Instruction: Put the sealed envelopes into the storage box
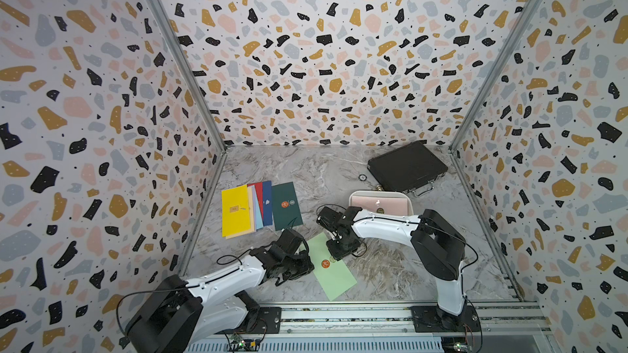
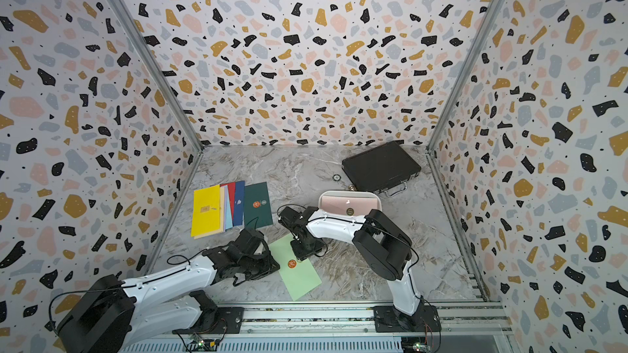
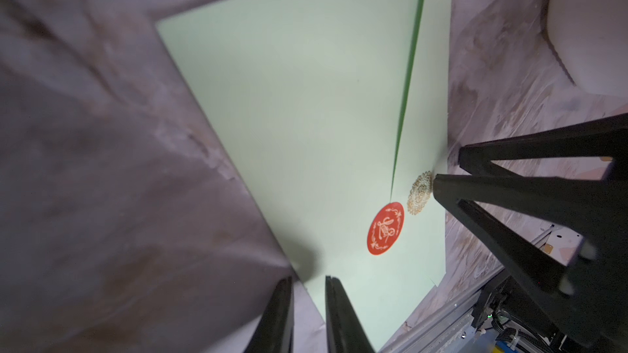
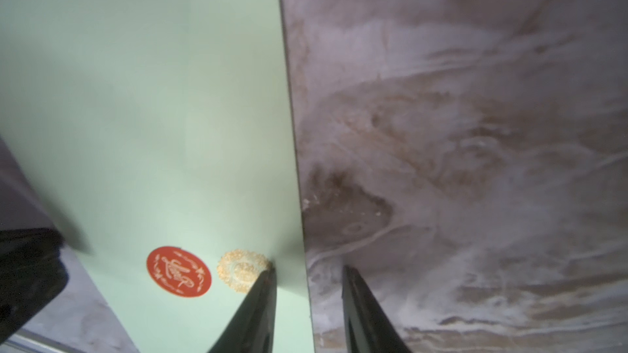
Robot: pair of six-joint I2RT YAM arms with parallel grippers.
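Observation:
A light green envelope with a red seal and a gold seal lies tilted on the marble table between my two arms. At its left edge, my left gripper has its fingers close together, with the envelope's edge between them. On the opposite side my right gripper stands open astride the right edge, one finger over the envelope by the gold seal, the other over bare marble. Behind the right arm is the pink-lined storage box with a white rim, partly hidden. Its inside shows a pink surface with a round gold seal.
At the left lie overlapping envelopes: yellow, red, blue and others. A dark green envelope lies to their right. A black case rests behind the box. A small round object sits near it. The back middle is clear.

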